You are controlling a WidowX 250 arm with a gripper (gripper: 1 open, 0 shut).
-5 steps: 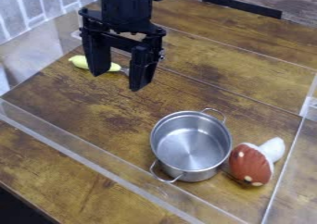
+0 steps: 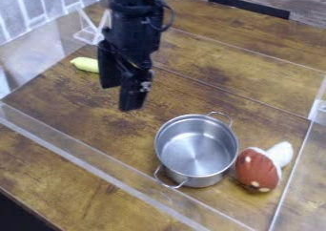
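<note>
My black gripper (image 2: pixel 121 82) hangs over the left back part of the wooden table, pointing down, its two dark fingers apart with nothing visible between them. A yellow banana-like object (image 2: pixel 86 65) lies just behind and left of it, partly near the arm. A steel pot (image 2: pixel 195 150) with two wire handles stands front right of the gripper, empty. A red and white mushroom-shaped toy (image 2: pixel 257 169) lies to the pot's right.
Clear plastic walls (image 2: pixel 34 30) border the workspace at left, front and right. The back and middle of the wooden table (image 2: pixel 230 53) are otherwise bare, as is the front left.
The gripper has rotated about its vertical axis, its fingers now seen more edge-on and closer together in the view. Pot, toys and table are unchanged.
</note>
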